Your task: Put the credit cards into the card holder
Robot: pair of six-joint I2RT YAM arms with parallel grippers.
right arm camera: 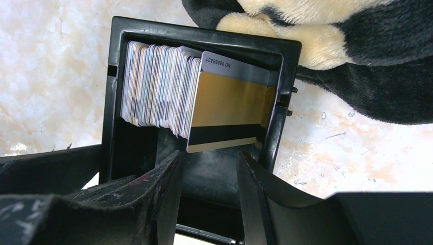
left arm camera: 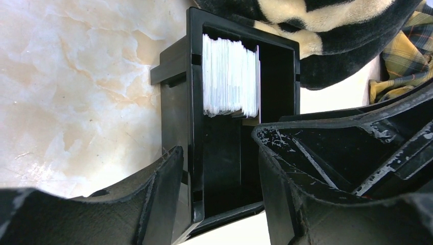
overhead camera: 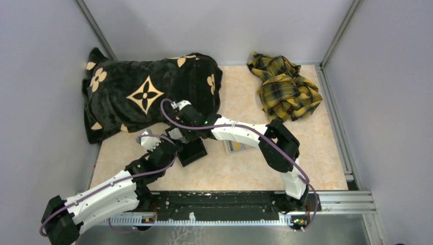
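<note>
The black card holder (overhead camera: 193, 151) lies on the table, partly covered by both arms in the top view. A row of upright cards (right arm camera: 161, 87) fills one side of its far end. At that row's right end, a gold card (right arm camera: 227, 102) with a dark stripe leans with its face showing. My right gripper is open over the holder, just nearer than the gold card, nothing between its fingers. Open too, the left gripper is at the holder's left part, nearer than the white card edges (left arm camera: 230, 76), its gap empty.
Close behind the holder lies a dark patterned plush cushion (overhead camera: 153, 89). A yellow plaid cloth (overhead camera: 286, 92) rests at the back right. Under the right arm, a flat tray (overhead camera: 236, 146) with blue and yellow pieces shows partly. The two arms nearly meet over the holder.
</note>
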